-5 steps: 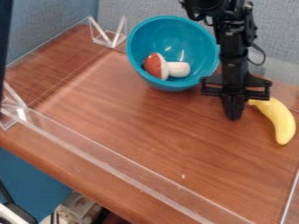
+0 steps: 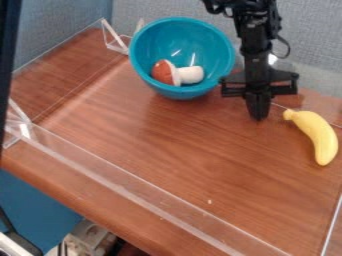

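A teal bowl (image 2: 160, 47) stands at the back of the wooden table, holding a toy mushroom (image 2: 174, 73) with a red cap and white stem lying on its side. Just right of the bowl, the black gripper (image 2: 259, 108) points down, its tips low near the tabletop, shut with nothing visible between them. A yellow banana (image 2: 315, 133) lies a short way to the gripper's right, apart from it.
Clear acrylic strips (image 2: 120, 185) run along the table's front and sides. A grey padded wall (image 2: 134, 10) stands behind. The middle and front of the wooden surface (image 2: 174, 150) are bare.
The gripper has shifted slightly left and up, away from the banana. The bowl with the mushroom has moved a little leftward.
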